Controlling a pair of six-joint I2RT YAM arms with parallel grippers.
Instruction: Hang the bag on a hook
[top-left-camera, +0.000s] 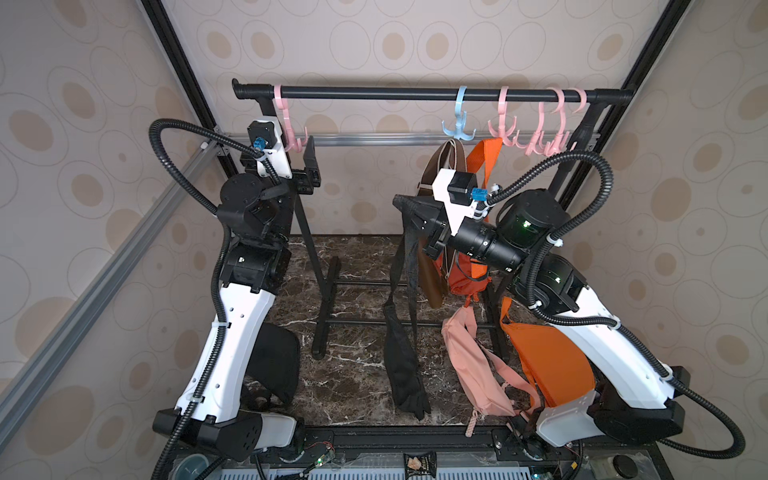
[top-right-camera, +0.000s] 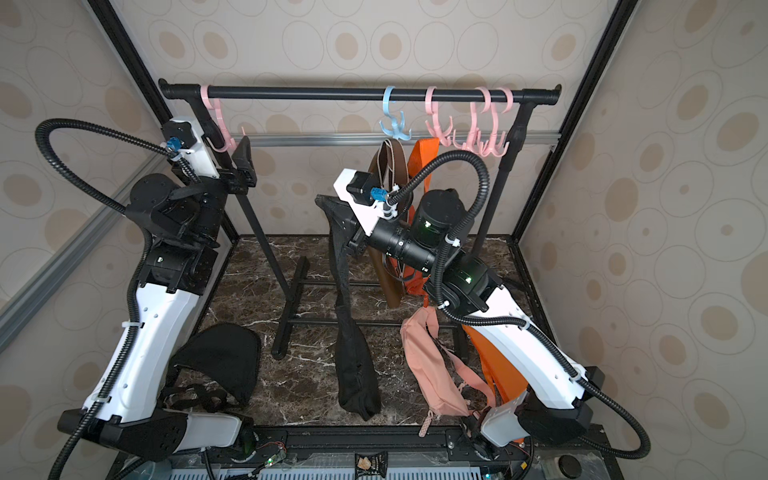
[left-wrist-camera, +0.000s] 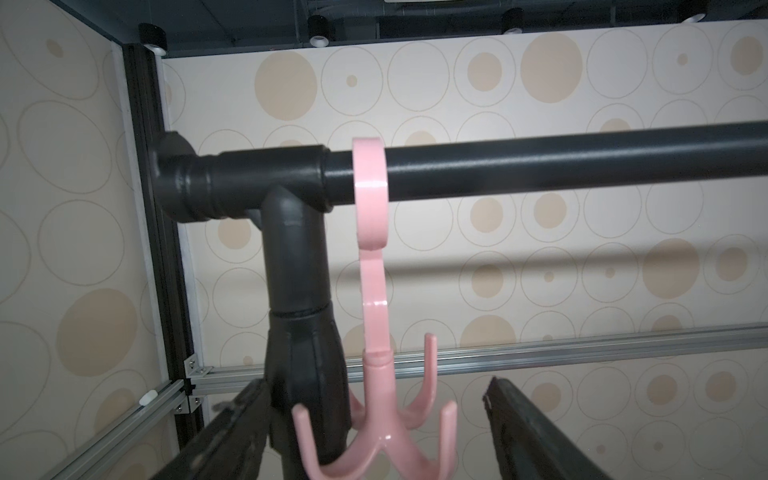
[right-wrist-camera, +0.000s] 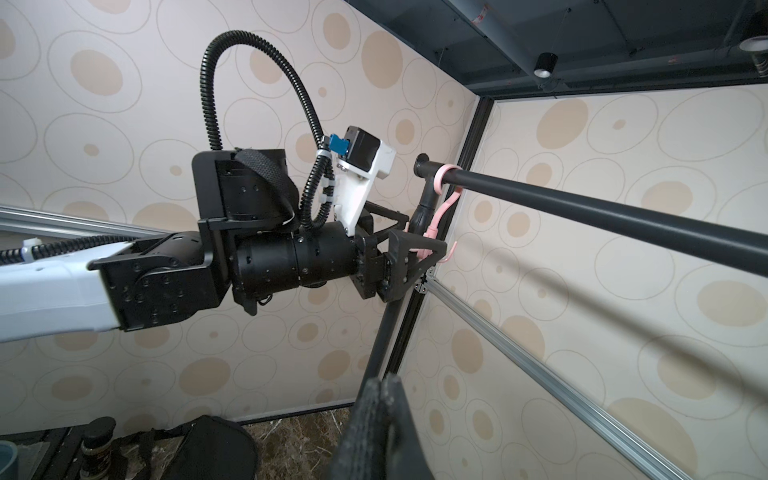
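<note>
A long black bag (top-left-camera: 402, 364) (top-right-camera: 358, 376) hangs by its strap from my right gripper (top-left-camera: 404, 206) (top-right-camera: 324, 206), which is shut on that strap around the middle, below the rail. My left gripper is part open at the rail's left end, its fingers either side of a pink multi-prong hook (left-wrist-camera: 374, 304) (right-wrist-camera: 448, 180), with no contact visible. In the right wrist view the right gripper's fingertips are close together at the bottom.
A blue hook (top-left-camera: 460, 120) and several pink hooks hang on the rail (top-left-camera: 360, 93) further right. Brown and orange bags hang behind the right arm; pink (top-left-camera: 476, 368), orange (top-left-camera: 552, 360) and black (top-left-camera: 272, 360) bags lie on the floor.
</note>
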